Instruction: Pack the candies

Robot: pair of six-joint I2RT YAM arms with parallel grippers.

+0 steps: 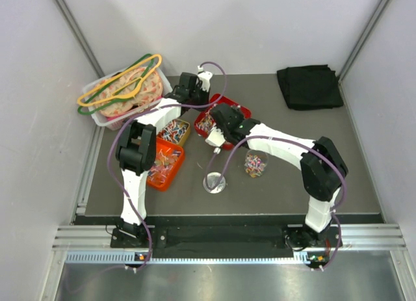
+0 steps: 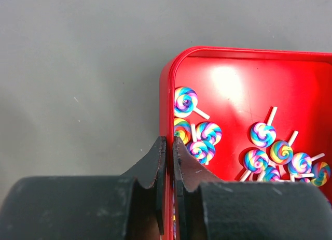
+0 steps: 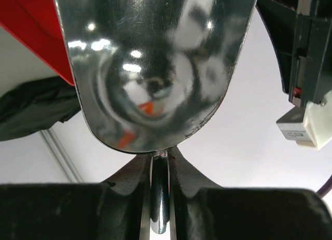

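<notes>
In the left wrist view, a red tray (image 2: 249, 84) holds several swirl lollipops (image 2: 262, 133). My left gripper is shut on the tray's side wall, one finger inside and one outside. From above, the red tray (image 1: 243, 110) stands at the back centre, partly covered by my right wrist. My right gripper is shut on the handle of a shiny metal scoop (image 3: 148, 69). No candy shows on the scoop face turned to the camera. Right of centre stands a clear round jar (image 1: 256, 163) with candies in it.
A round silvery lid (image 1: 214, 183) lies front centre. An orange tray (image 1: 170, 179) and a yellow tray (image 1: 186, 137), both with candies, stand at left. Behind them is a clear bin (image 1: 99, 119) with hangers. Black cloth (image 1: 311, 88) lies back right. The front right is free.
</notes>
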